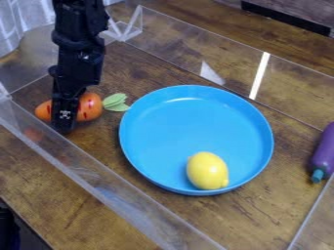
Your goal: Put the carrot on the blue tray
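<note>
An orange carrot (89, 106) with a green leafy top lies at the left, close to the clear wall. My black gripper (64, 109) is down over the carrot's left part, with dark fingers (62, 115) across it on the near side. The far side of the grip is hidden, so whether the fingers close on the carrot cannot be told. To the right of the leaves sits the round blue tray (183, 112), apart from the carrot. A yellow lemon-like object (206, 170) rests in the tray's lower right part.
A purple eggplant-like object (325, 154) lies at the right edge. A clear wall (98, 176) runs diagonally along the near left side. Bare wooden table (163, 63) shows behind the tray.
</note>
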